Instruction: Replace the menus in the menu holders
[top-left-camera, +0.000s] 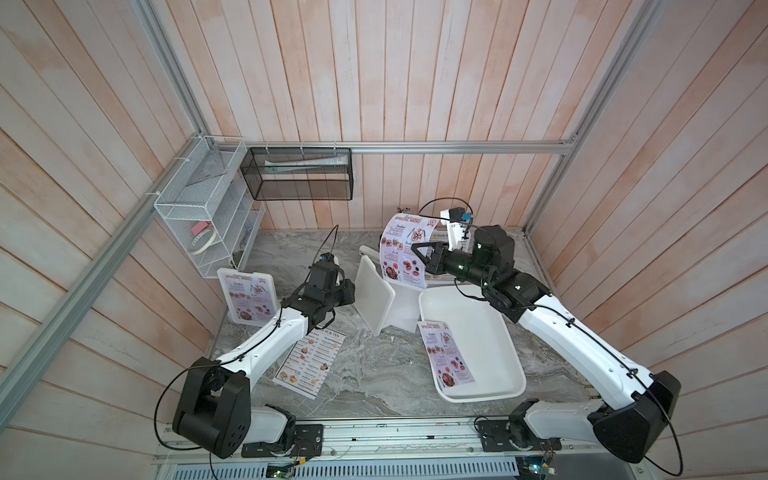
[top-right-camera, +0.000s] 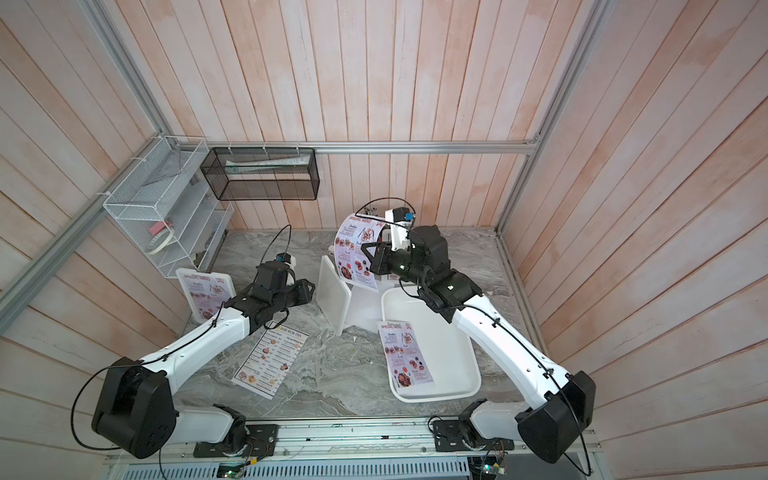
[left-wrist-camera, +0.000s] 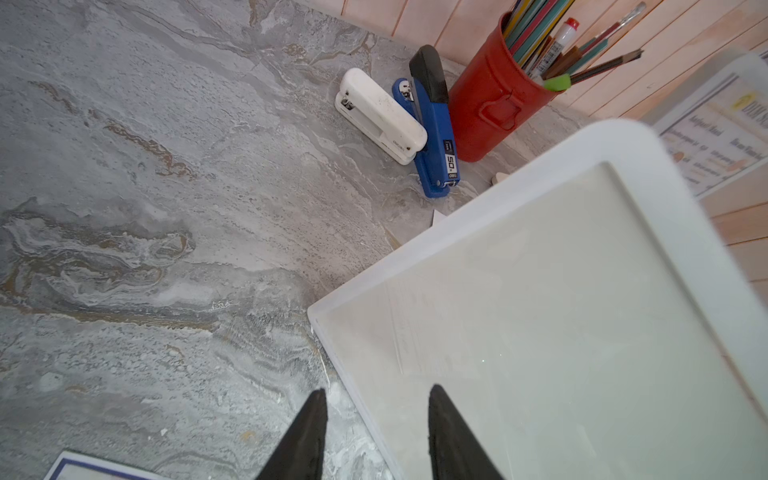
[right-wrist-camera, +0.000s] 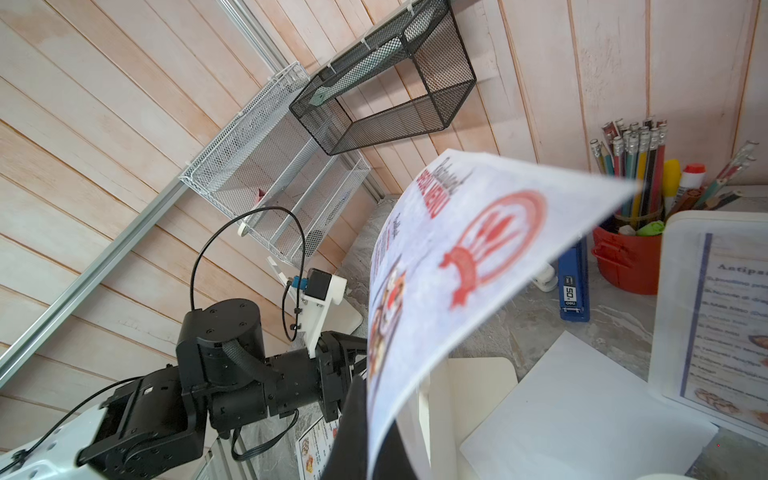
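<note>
My right gripper is shut on a curved menu sheet (top-left-camera: 406, 249) with pictures of dishes, raised above the middle of the counter. Below and left of that sheet stands an empty white menu holder (top-left-camera: 373, 296), whose blank panel (left-wrist-camera: 512, 320) fills much of the left wrist view. Beside this panel my left gripper is part open, nothing between its fingers. Another holder (top-left-camera: 249, 297) at the left has a menu in it. A menu page (top-left-camera: 312, 362) lies flat on the counter, and another menu (top-left-camera: 445, 354) rests in the white tray (top-left-camera: 512, 364).
Behind the holder are a white stapler (left-wrist-camera: 381, 114), a blue stapler (left-wrist-camera: 434, 132) and a red cup (left-wrist-camera: 504, 100) of pencils. Another filled holder (right-wrist-camera: 716, 320) stands at the back right. The front middle of the counter is clear.
</note>
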